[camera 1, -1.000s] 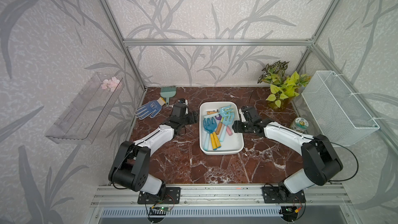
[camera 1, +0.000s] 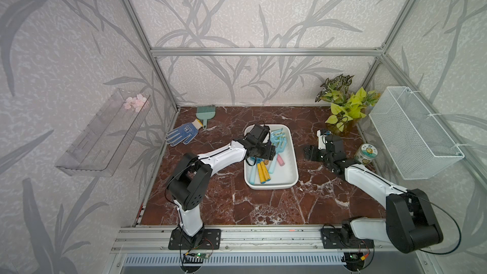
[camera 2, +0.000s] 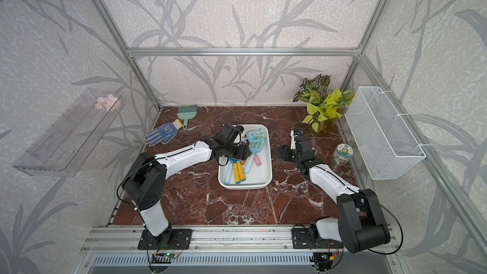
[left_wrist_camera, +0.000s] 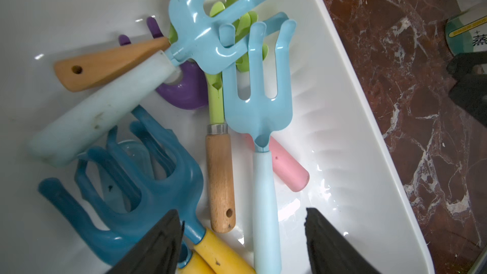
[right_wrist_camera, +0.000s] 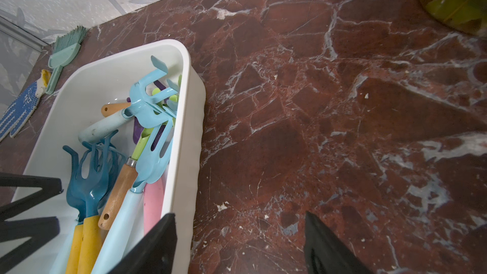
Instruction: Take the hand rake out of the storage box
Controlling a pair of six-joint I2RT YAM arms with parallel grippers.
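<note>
The white storage box (camera 1: 289, 175) holds a jumble of hand tools. In the left wrist view a light blue hand rake (left_wrist_camera: 256, 111) with a pale handle lies on the right side, over a pink handle (left_wrist_camera: 289, 167); another light blue rake (left_wrist_camera: 116, 93) lies across the back, and dark blue rakes (left_wrist_camera: 142, 187) with yellow handles lie nearer left. My left gripper hangs open over the box, fingers at the bottom of its view, nothing seen between them. My right gripper stands open beside the box's right wall, above bare table.
A blue glove (camera 1: 182, 133) and green dustpan (camera 1: 205, 114) lie at the back left. A potted plant (camera 1: 345, 111) and a can (camera 1: 366, 153) are on the right. Wall baskets (camera 1: 416, 132) hang both sides. The table right of the box is clear.
My left gripper has moved right from beside the box to over it. My right gripper has drawn back to the right, away from the box.
</note>
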